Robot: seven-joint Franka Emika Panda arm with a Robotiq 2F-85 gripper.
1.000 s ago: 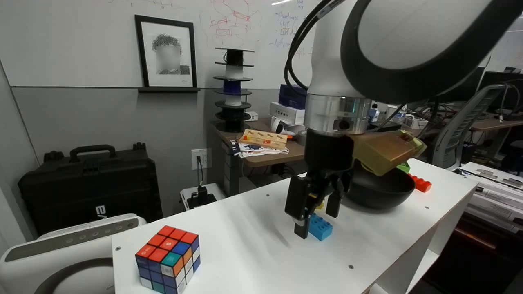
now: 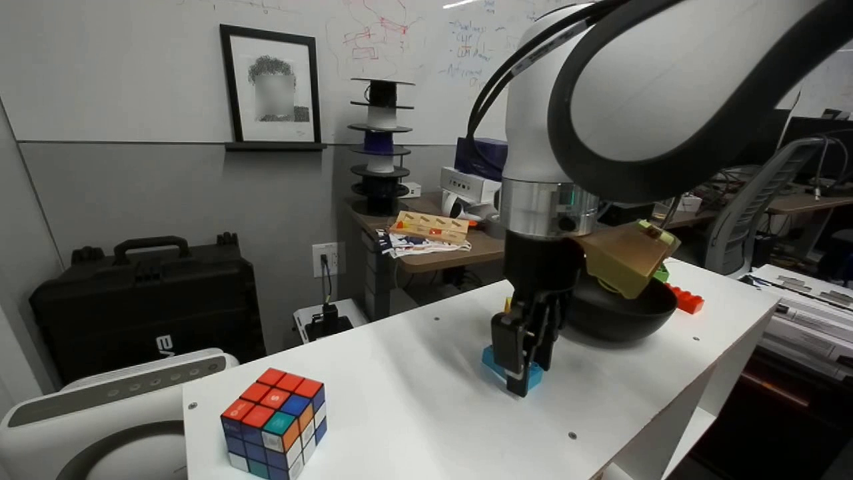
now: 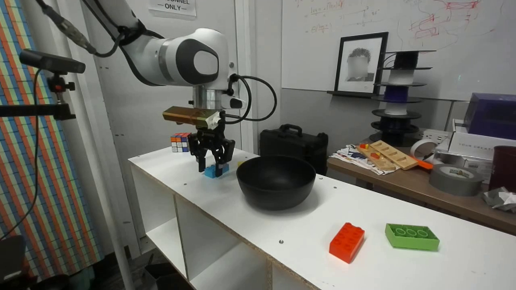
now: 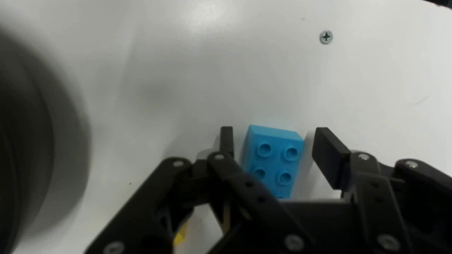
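Note:
A blue toy brick (image 4: 275,158) with round studs lies on the white tabletop. In the wrist view my gripper is partly open around it, one finger on each side and a visible gap between brick and each finger. The brick's near end is hidden behind the gripper's linkage. Exterior view 2 shows the gripper (image 3: 211,168) low at the table, straddling the blue brick (image 3: 210,171). From exterior view 1, the fingers cover much of the brick (image 2: 493,364).
A black bowl (image 3: 275,181) stands close beside the gripper. Beyond it lie a red brick (image 3: 347,241) and a green brick (image 3: 412,237). A puzzle cube (image 2: 276,420) sits at the other end of the table. Something yellow (image 4: 180,233) shows behind the linkage.
My gripper has come down and turned, so its fingers now flank the blue brick. The gap between the fingers looks smaller in exterior view 1. The brick appears to be in the same place.

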